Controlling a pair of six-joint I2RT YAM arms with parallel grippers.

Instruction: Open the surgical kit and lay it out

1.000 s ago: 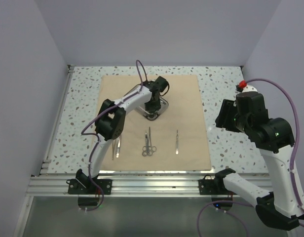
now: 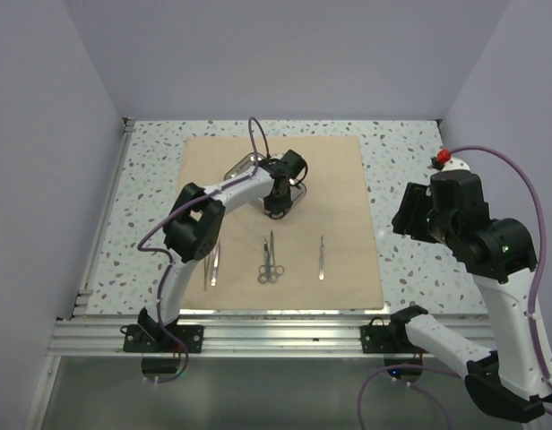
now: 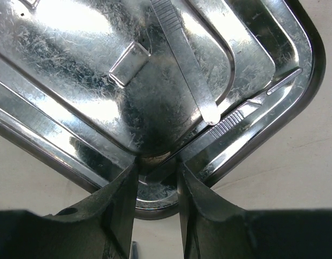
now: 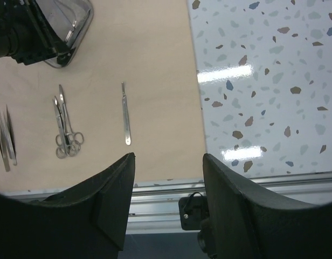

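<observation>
The metal tray (image 3: 90,86) is at the back of the beige sheet, partly hidden in the top view by my left arm. My left gripper is down in its near corner, fingers apart around the end of a scalpel handle (image 3: 225,125); a flat instrument (image 3: 185,65) lies beside it. On the sheet lie scissors (image 2: 269,269), a lone scalpel handle (image 2: 322,260) and several slim instruments (image 4: 8,135) at the left. My right gripper (image 2: 410,212) hangs open over the right side, empty, its fingers apart.
The beige sheet (image 2: 348,179) has bare room right of the tray and around the lone handle. The speckled table (image 2: 410,278) is clear on both sides. A metal rail (image 2: 258,331) runs along the front edge.
The right arm has moved very slightly down in the top view. The laid-out instruments are unchanged.
</observation>
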